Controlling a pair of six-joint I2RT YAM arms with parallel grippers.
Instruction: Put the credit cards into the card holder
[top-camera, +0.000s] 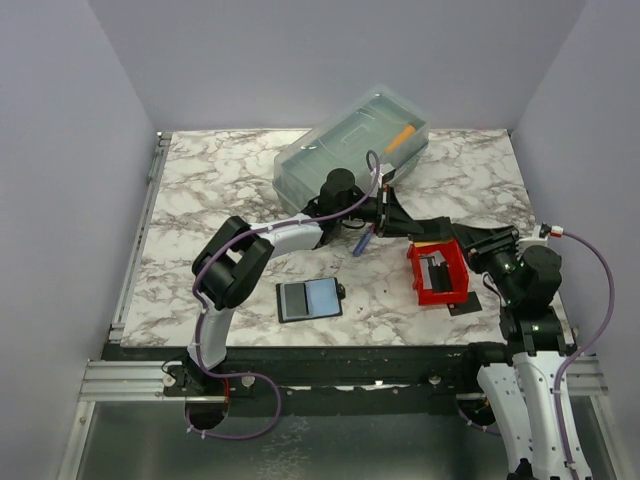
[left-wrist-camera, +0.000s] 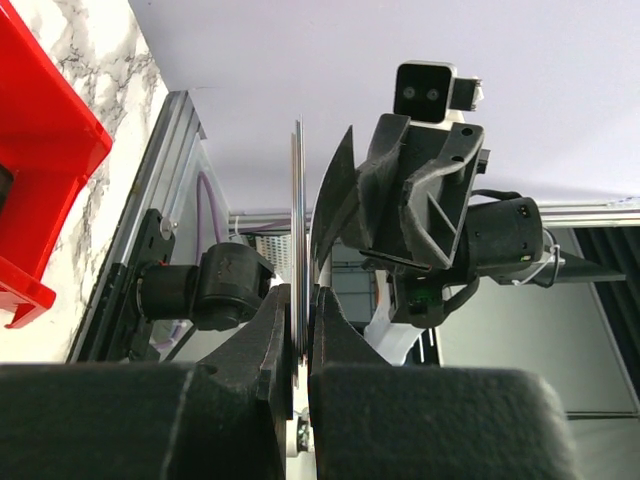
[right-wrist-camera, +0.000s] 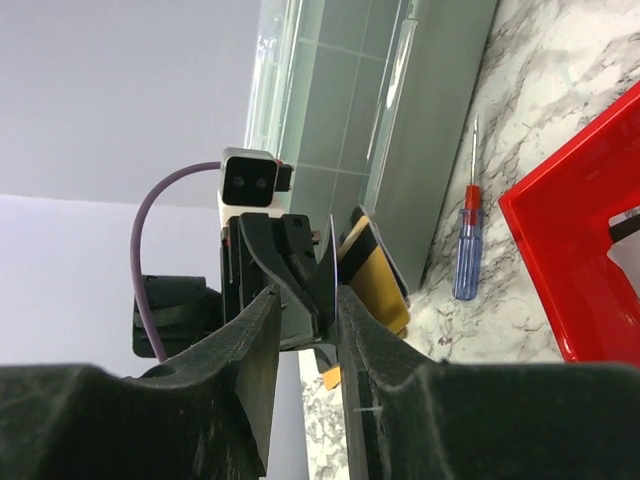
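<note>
My left gripper is shut on a thin layered piece (left-wrist-camera: 298, 235), seen edge-on in the left wrist view. In the top view this flat piece (top-camera: 432, 228) looks black, with a gold strip along its front, and spans between both grippers above the red box's back edge. Its gold face (right-wrist-camera: 378, 290) shows in the right wrist view. Whether it is the card holder, cards or both, I cannot tell. My right gripper is part open at the piece's right end, its fingers apart. A thin edge stands by its right finger (right-wrist-camera: 355, 400).
Below the grippers, the red box (top-camera: 418, 290) holds dark items. A black flat piece (top-camera: 465, 304) lies beside it. A screwdriver (right-wrist-camera: 468, 255) lies left of the box. Behind stands a clear bin (top-camera: 350, 140); a grey-and-blue item (top-camera: 310, 299) lies front left.
</note>
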